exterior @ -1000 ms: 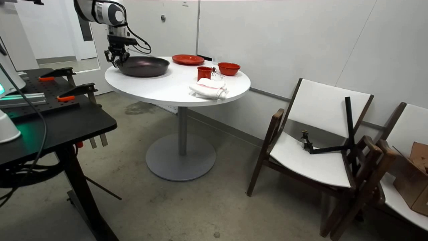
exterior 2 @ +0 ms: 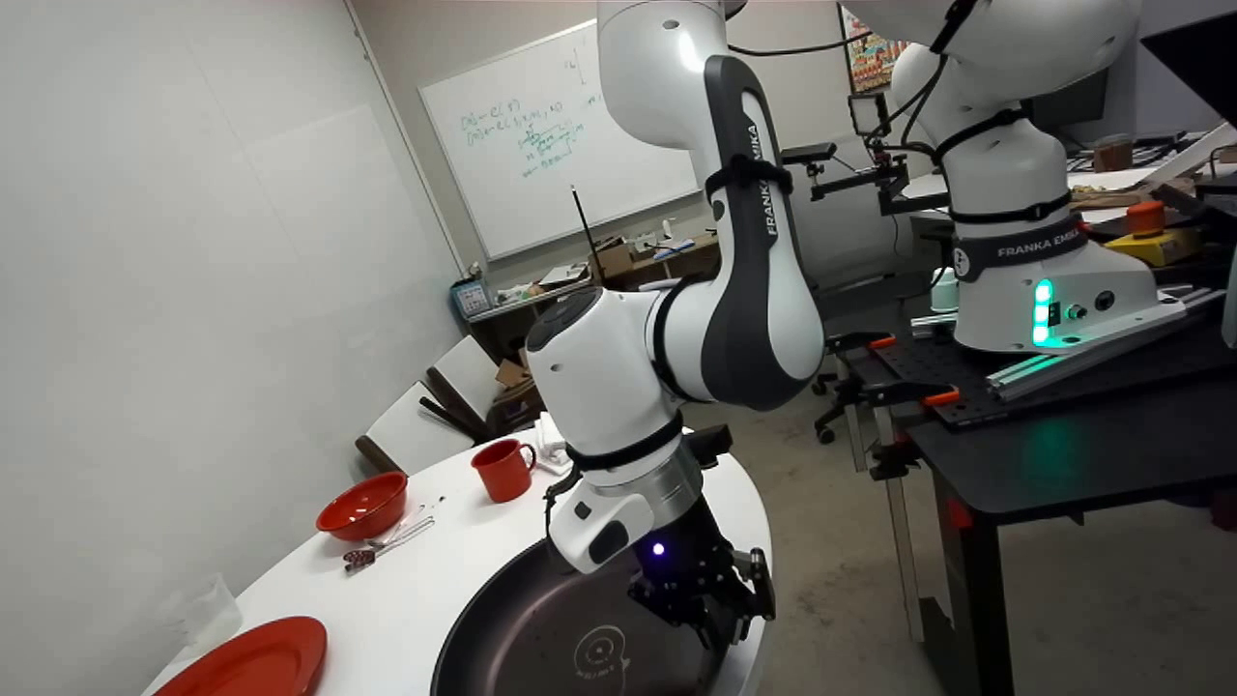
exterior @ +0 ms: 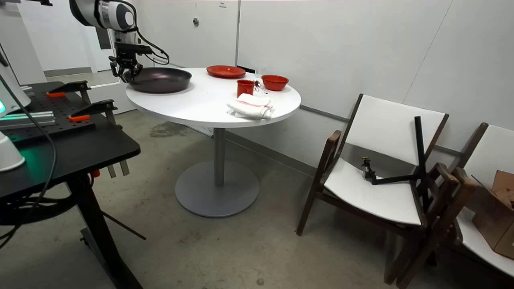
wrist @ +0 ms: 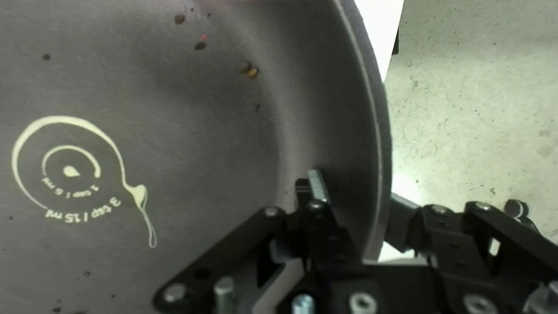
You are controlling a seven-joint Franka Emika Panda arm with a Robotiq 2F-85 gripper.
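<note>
A large dark frying pan (exterior: 166,80) rests on the white round table (exterior: 207,106), at the edge nearest the robot's black bench. My gripper is shut on the pan's wall, one finger (wrist: 317,189) inside the bowl and the other outside beyond the rim. The wall between them curves through the wrist view, with pale ring markings and several small specks on the pan floor. In the second exterior view the gripper (exterior 2: 721,621) points down at the pan's right side. The pan's handle does not show.
A red mug (exterior 2: 503,469), red bowl (exterior 2: 362,507), whisk-like utensil (exterior 2: 388,545) and red plate (exterior 2: 253,661) stand elsewhere on the table. A folded white towel (exterior: 251,106) lies by the mug. Bare floor (wrist: 471,120) shows past the table's edge, close to the pan.
Gripper and pan have shifted together to the left in the first exterior view, toward the table's edge and the black bench. The other tableware has stayed put.
</note>
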